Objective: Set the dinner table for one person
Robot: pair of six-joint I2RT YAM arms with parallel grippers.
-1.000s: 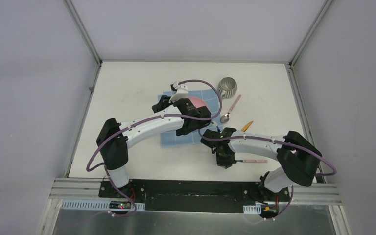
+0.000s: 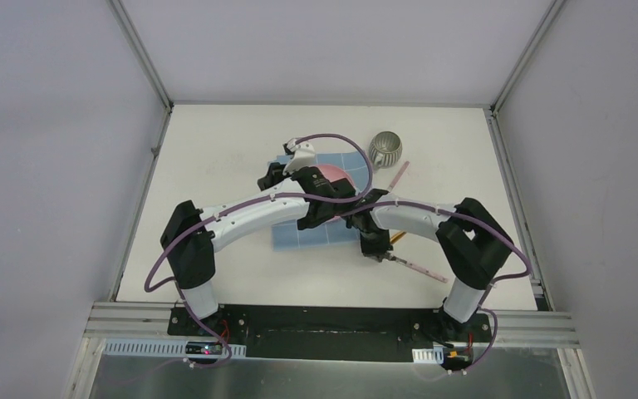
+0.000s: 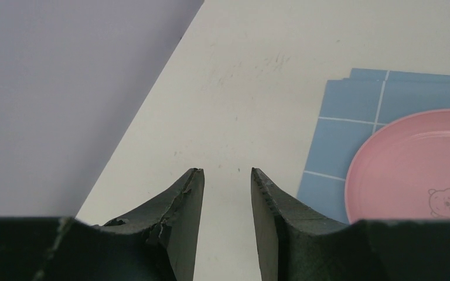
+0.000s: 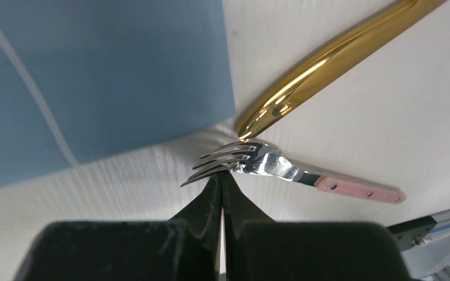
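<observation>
A pink plate (image 3: 404,164) rests on a blue grid placemat (image 2: 307,237), partly under my left arm in the top view. My left gripper is open and empty beside it. My right gripper is shut at the tines of a fork (image 4: 269,161) with a pink handle; whether it grips them is unclear. The tines touch or nearly touch the gold handle (image 4: 328,70) of a utensil, just off the mat's corner. A pink-handled utensil (image 2: 403,170) lies behind my right arm, beside a striped mug (image 2: 386,148).
Both arms reach over the middle, close together. The white table (image 2: 199,150) is clear at the left and along the back left. Walls border both sides and the back.
My right arm has moved up and toward the middle, and the fork's head has shifted the same way, so the fork now lies more diagonally. The left arm is nearly still.
</observation>
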